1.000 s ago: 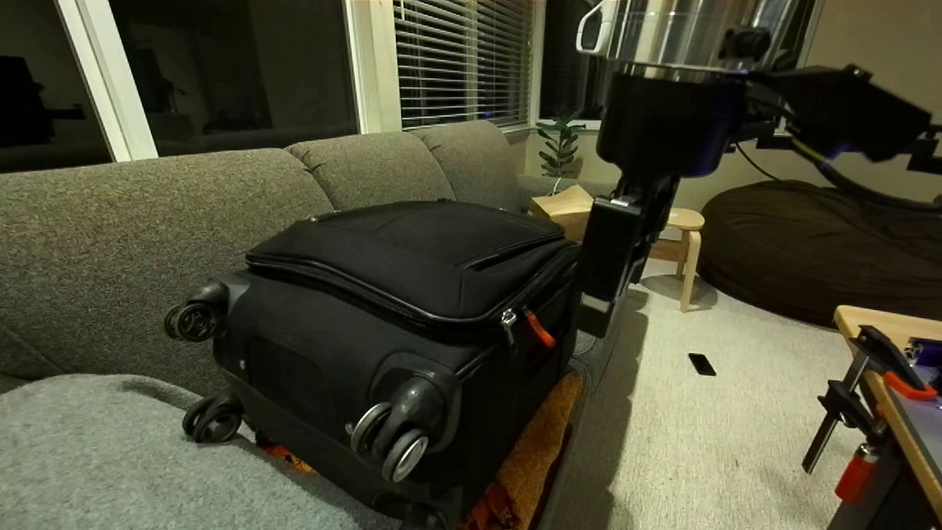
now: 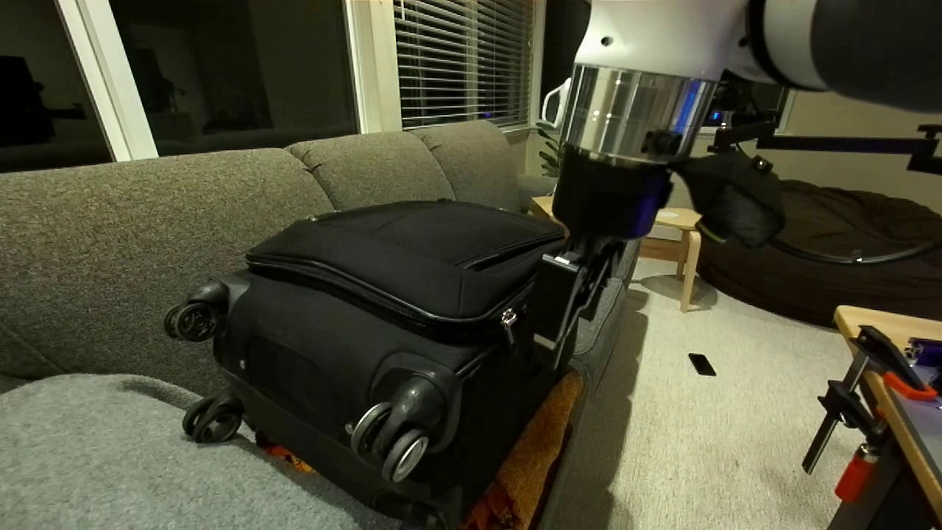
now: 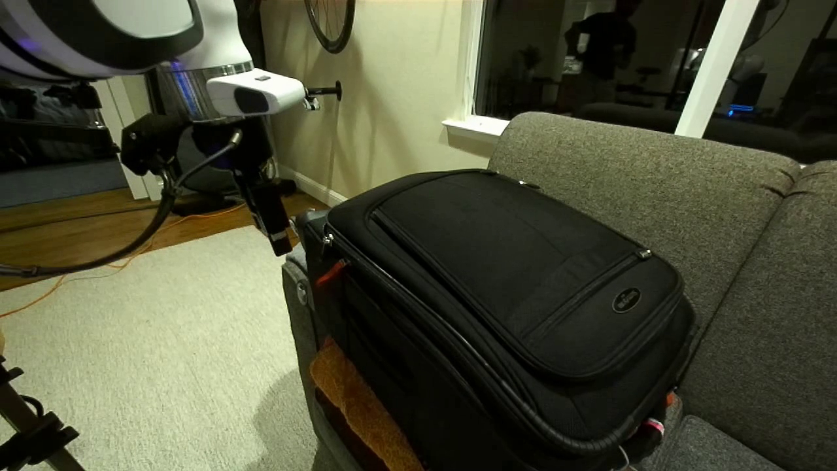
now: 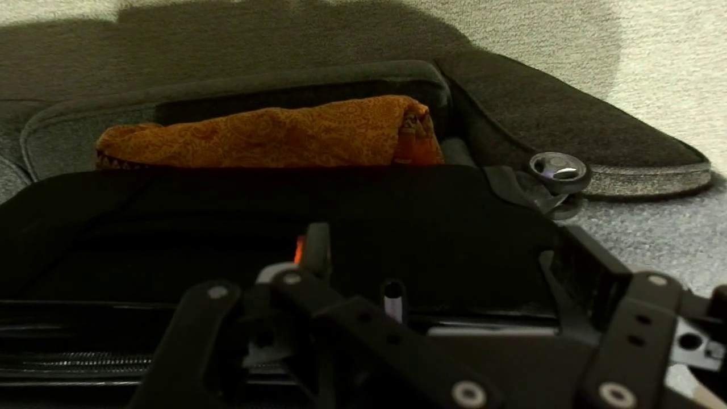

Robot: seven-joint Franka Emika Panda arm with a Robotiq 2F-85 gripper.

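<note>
A black suitcase [image 2: 380, 274] lies on the grey couch, its wheels toward exterior view 1. In exterior view 2 an orange zipper pull [image 3: 331, 272] hangs at its corner; the gripper hides it in exterior view 1. A second, silver-topped zipper pull [image 2: 508, 319] shows there. My gripper [image 2: 556, 349] is open, pointing down along the suitcase's side. In the wrist view the fingers of my gripper are spread wide. A bit of the orange pull [image 4: 299, 249] shows beside the left finger, and a dark zipper pull [image 4: 393, 300] appears between the fingers.
The couch back [image 3: 612, 173] rises behind the suitcase. An orange patterned cloth [image 4: 272, 136] lies beneath its edge. A table with a clamp [image 2: 852, 406] stands at the right, and a phone [image 2: 702, 364] lies on the open carpet.
My gripper has come down and moved left in exterior view 1, toward the suitcase's zipper corner. The orange pull, visible before, is now covered there. The suitcase has stayed put.
</note>
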